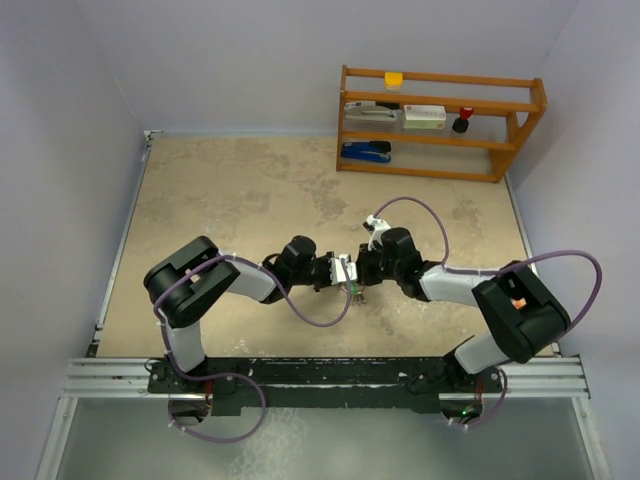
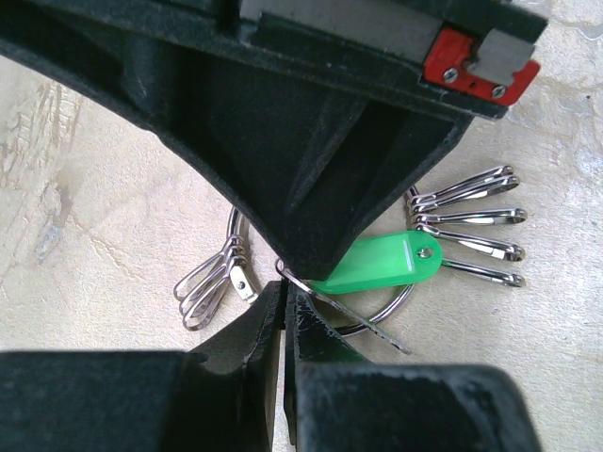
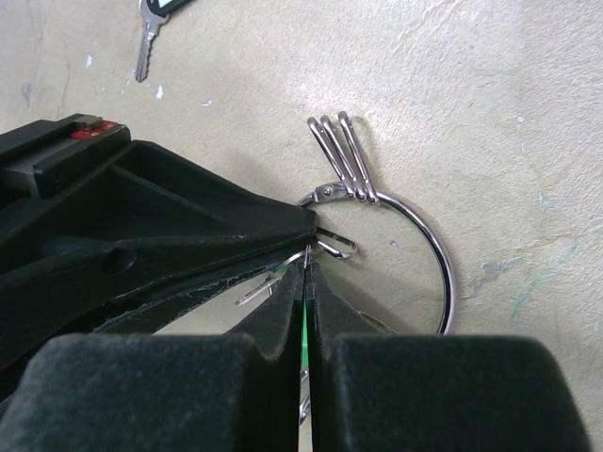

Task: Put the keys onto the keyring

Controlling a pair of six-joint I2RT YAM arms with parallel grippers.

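Note:
The round metal keyring (image 2: 402,298) lies on the table under both grippers, with several wire clips (image 2: 479,217) along it. A green key tag (image 2: 382,262) hangs at its right in the left wrist view. My left gripper is shut, its tips at one end of a thin wire clip (image 2: 372,327). Close against them, my right gripper is shut too, beside a small clip loop (image 3: 339,247). Whether either pinches the wire cannot be told. A silver key (image 3: 146,40) lies apart at upper left in the right wrist view.
The wooden shelf (image 1: 440,140) stands at the back right, holding a white box (image 1: 424,117) and a blue stapler (image 1: 367,152). The table's left and back areas are otherwise clear. Both arms crowd together over the ring.

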